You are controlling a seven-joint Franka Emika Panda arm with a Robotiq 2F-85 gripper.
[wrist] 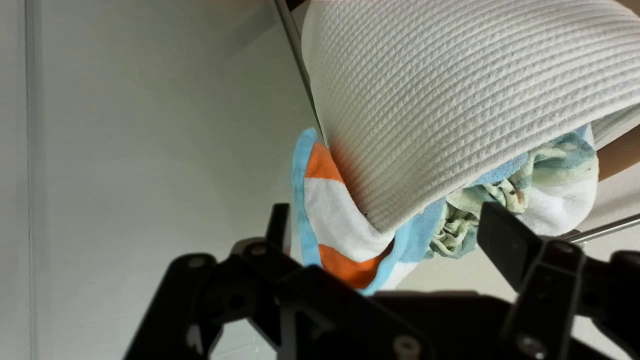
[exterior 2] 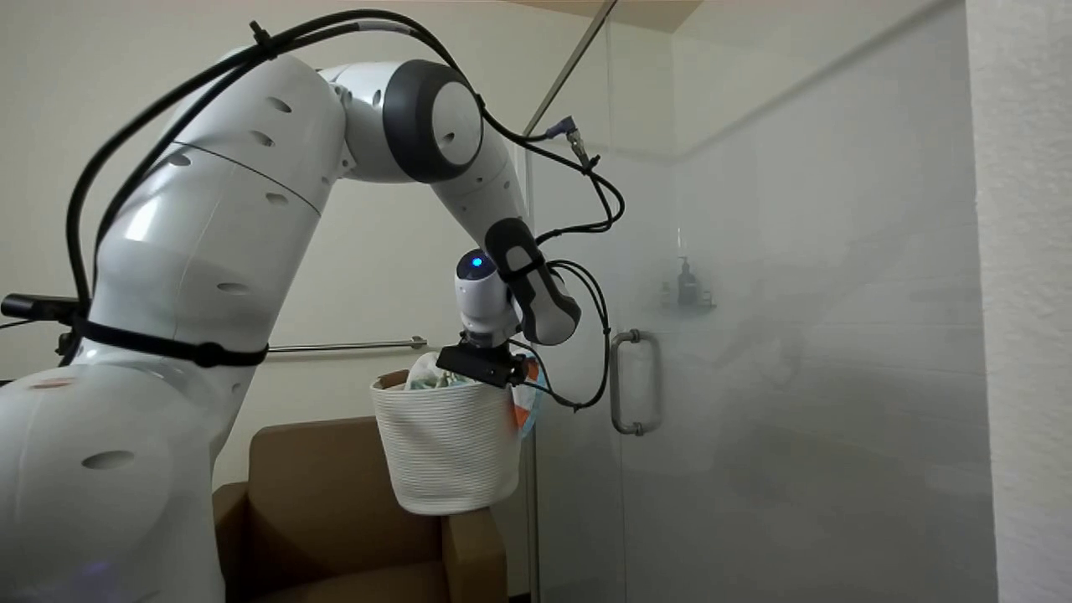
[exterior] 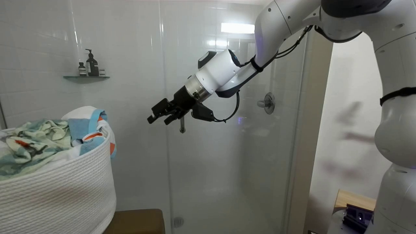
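Note:
My gripper (exterior: 158,121) stands open in the air, to the right of the basket and above its rim in exterior view 1. Nothing is between its fingers. A white woven basket (exterior: 74,191) holds bunched cloths, among them a green patterned cloth (exterior: 37,142). Over the rim nearest my gripper hangs a towel (wrist: 336,216) in white and orange with a blue edge. In the wrist view the basket (wrist: 468,90) fills the upper right, with the towel beyond the gap between my fingers. The inside of the basket is mostly hidden.
The basket rests on the arm of a brown armchair (exterior 2: 342,482). A glass shower door with a metal handle (exterior 2: 618,382) stands close to the arm. Behind the glass, a corner shelf (exterior: 86,76) carries bottles. A towel bar (exterior 2: 347,347) runs along the wall.

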